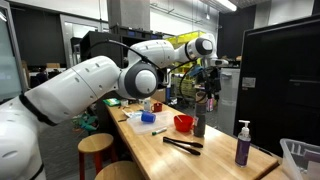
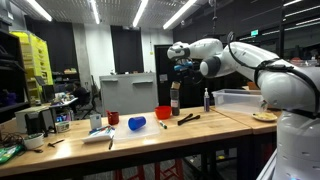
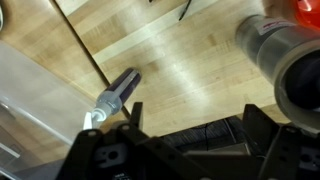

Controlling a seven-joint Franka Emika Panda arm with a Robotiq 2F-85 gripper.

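Note:
My gripper hangs above the far right part of the table, its fingers apart. In the wrist view the fingers stand wide, with bare wood between them and nothing held. A dark grey cylindrical container stands upright near and below the gripper; in the wrist view the open-topped container is at the right edge. The purple bottle with a white pump stands nearer the table's right end, and appears as a dark bottle left of the fingers.
A red bowl sits beside the grey container. Black tongs lie in front of it. A blue cup rests farther left. At the right end is a clear plastic bin. Bare tabletop spreads along the front.

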